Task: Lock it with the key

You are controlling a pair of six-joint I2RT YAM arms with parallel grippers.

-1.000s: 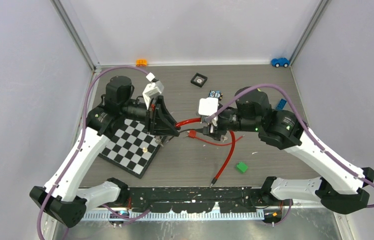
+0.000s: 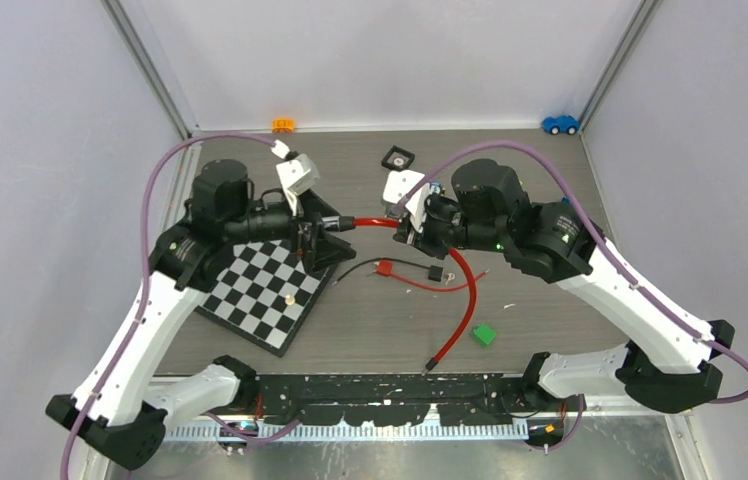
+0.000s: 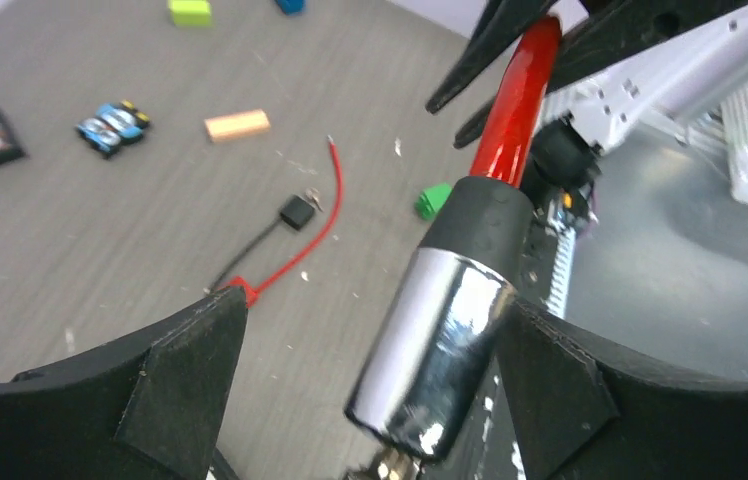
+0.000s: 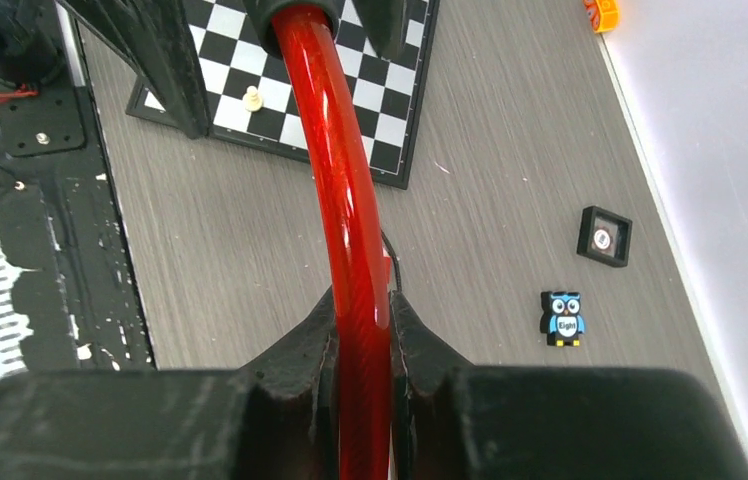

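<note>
A red cable lock (image 2: 465, 310) runs through my right gripper, which is shut on its red cable (image 4: 335, 200). At the cable's left end is the lock barrel (image 3: 435, 340), chrome with a black collar. A small metal piece (image 3: 390, 463) shows at the barrel's end; whether it is a key I cannot tell. My left gripper stands open with the barrel between its spread fingers; the barrel lies nearer the right-hand finger of the left wrist view. The cable's other end (image 2: 432, 364) hangs toward the front of the table.
A chessboard (image 2: 260, 290) lies under the left arm. Red and black leads (image 2: 440, 288) and a green block (image 2: 484, 334) lie around the table's middle and right. Farther back are a black square frame (image 2: 398, 159) and an owl figure (image 4: 562, 318).
The left gripper's fingers have spread and turned, and the barrel now points leftward between them instead of showing below. The right gripper has moved slightly left and away from the front, carrying the cable.
</note>
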